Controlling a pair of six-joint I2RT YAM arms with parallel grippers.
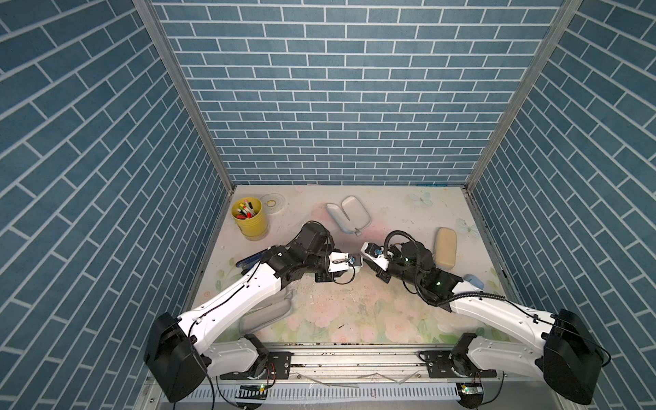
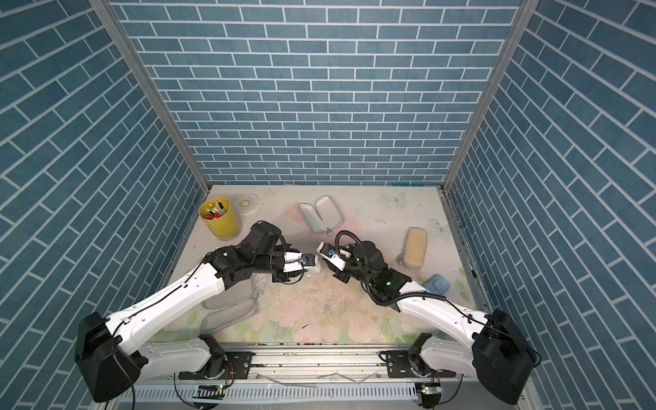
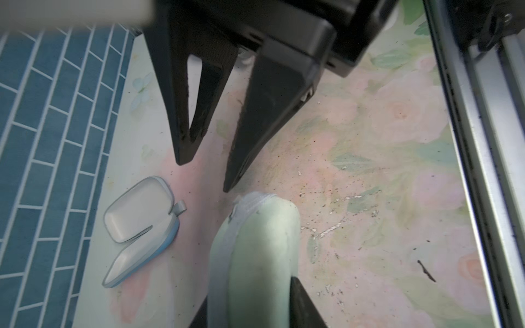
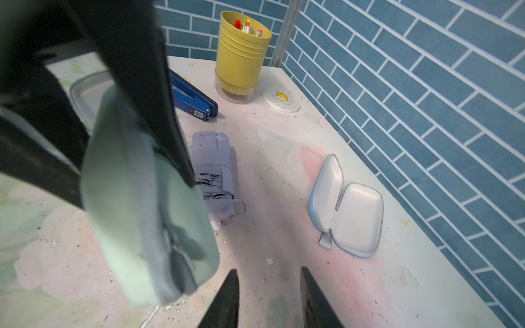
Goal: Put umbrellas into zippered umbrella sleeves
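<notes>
Shut on a closed mint-green zippered sleeve (image 3: 257,257), my left gripper holds it up above the table, zip seam along its side. The fingers of my right gripper are apart just past the sleeve's end, with nothing between them. In the right wrist view the same sleeve (image 4: 147,218) hangs left of my open right gripper. A folded lavender umbrella (image 4: 210,166) lies on the table behind it. Further back, a blue sleeve (image 4: 355,218) lies unzipped and spread open, its pale inside empty.
A yellow pen cup (image 1: 249,217), a tape roll (image 1: 272,203) and a blue stapler (image 4: 191,98) occupy the left side. An open pale sleeve (image 1: 266,315) lies front left. On the right are a beige case (image 1: 445,247) and a small blue item (image 1: 473,281). The front middle is clear.
</notes>
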